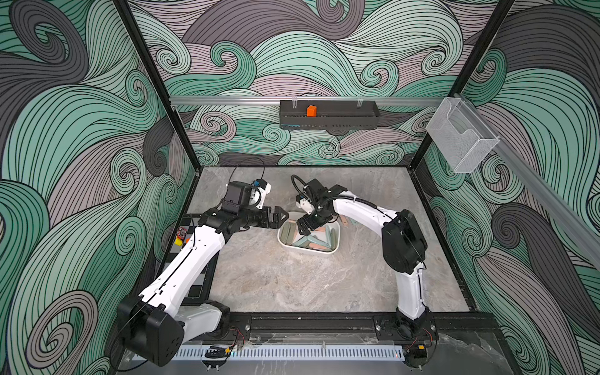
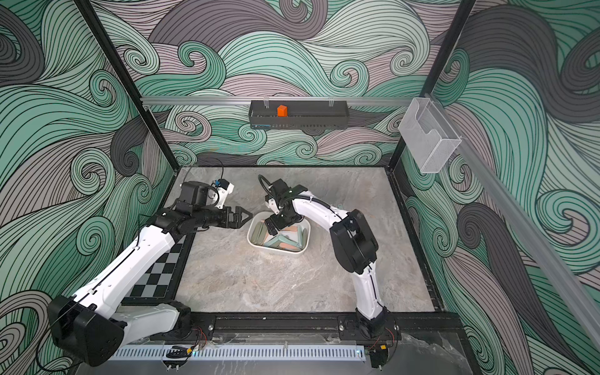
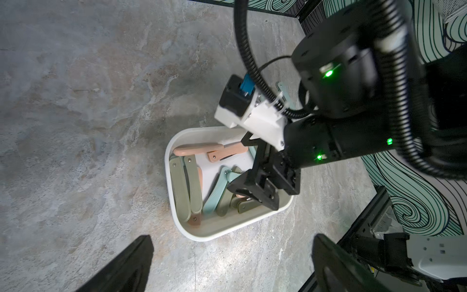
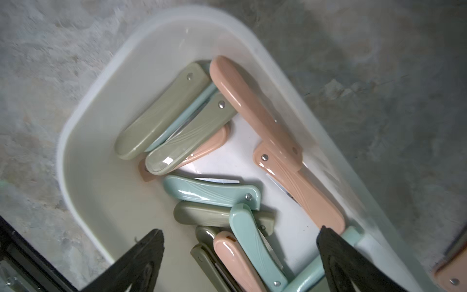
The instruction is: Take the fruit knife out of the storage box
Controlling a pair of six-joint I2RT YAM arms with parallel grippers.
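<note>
The white storage box (image 1: 307, 250) stands mid-table and holds several folded fruit knives in pink, mint and olive. Over the box hangs my right gripper, open, its fingers (image 4: 129, 260) apart. Beneath it in the right wrist view lie a mint knife (image 4: 255, 248), a pink knife (image 4: 238, 260) and an olive knife (image 4: 202, 214); nothing shows held. Two pink knives overlap along the far wall, the lower pink knife (image 4: 304, 189) near a fingertip. My left gripper is open and empty, left of the box at its far corner.
Knives laid out on the table right of the box are mostly hidden by the right arm; one pink knife (image 1: 343, 220) shows. A checkered board (image 2: 153, 275) lies at the left edge. The front of the table (image 1: 300, 281) is clear.
</note>
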